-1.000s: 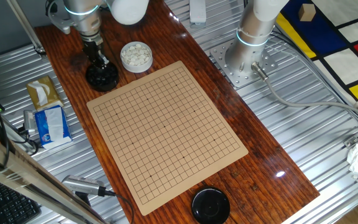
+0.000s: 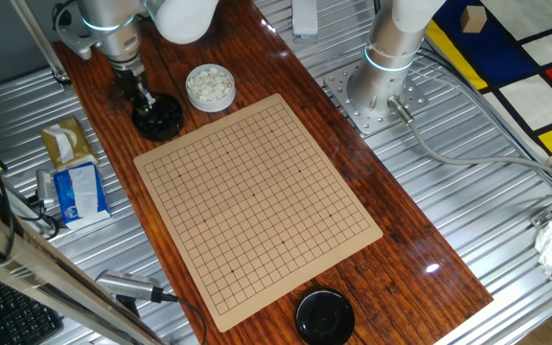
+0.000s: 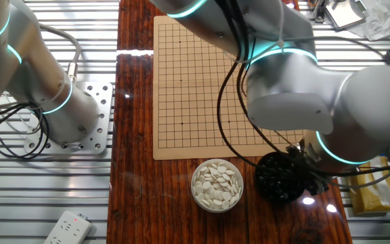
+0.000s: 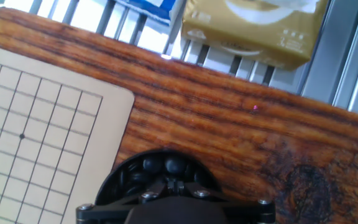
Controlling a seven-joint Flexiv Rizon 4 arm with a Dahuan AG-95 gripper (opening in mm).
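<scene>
My gripper (image 2: 148, 100) points down over the black bowl (image 2: 158, 123), at the far left end of the wooden table. Black stones (image 4: 175, 165) lie in that bowl in the wrist view, around and beyond the fingertips. Dark fingers against dark stones make it hard to see whether the fingers are apart or hold a stone. The tan gridded board (image 2: 257, 206) is bare where it shows. Beside the black bowl stands a white bowl (image 3: 200, 200) full of white stones (image 3: 217, 185). In exterior view 2 the arm covers part of the board and the gripper.
A black round lid or dish (image 2: 324, 317) sits near the board's lower corner. Gold (image 4: 253, 31) and blue (image 2: 82, 195) tissue packs lie off the table's edge. The arm's base (image 2: 377, 91) stands on the other side. Cables hang by the arm in exterior view 2.
In exterior view 1 the arm and gripper have shifted a little to the left over the black bowl. The bowls and the board have stayed put.
</scene>
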